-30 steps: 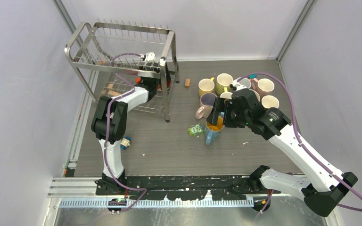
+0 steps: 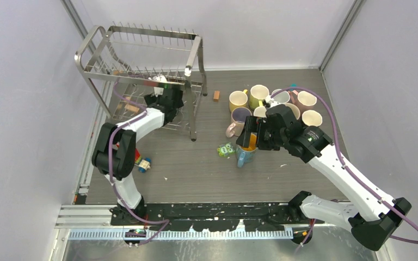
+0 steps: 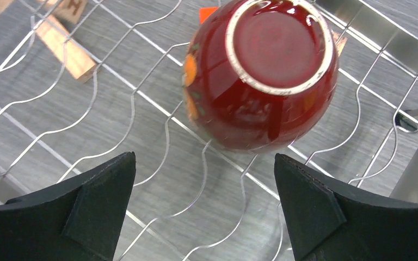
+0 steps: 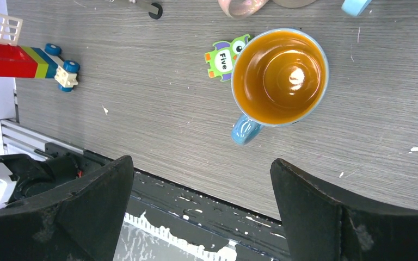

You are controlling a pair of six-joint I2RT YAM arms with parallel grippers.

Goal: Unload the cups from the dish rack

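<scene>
In the left wrist view, an upside-down dark red cup (image 3: 266, 65) with orange patches rests on the wire rack (image 3: 60, 129). My left gripper is open just short of it, inside the rack's lower level. My right gripper stands open above the table, over a blue cup with an orange inside (image 4: 280, 76), its handle toward the gripper. In the top view, several cups (image 2: 258, 95) stand grouped right of the rack.
A green owl piece (image 4: 223, 60) lies beside the blue cup. A toy vehicle (image 4: 11, 62) sits at the left, partly cropped. Small wood blocks (image 3: 65, 49) lie under the rack. The front middle of the table is clear.
My left arm has drawn back toward the front left, away from the rack's right side. The right arm has barely moved.
</scene>
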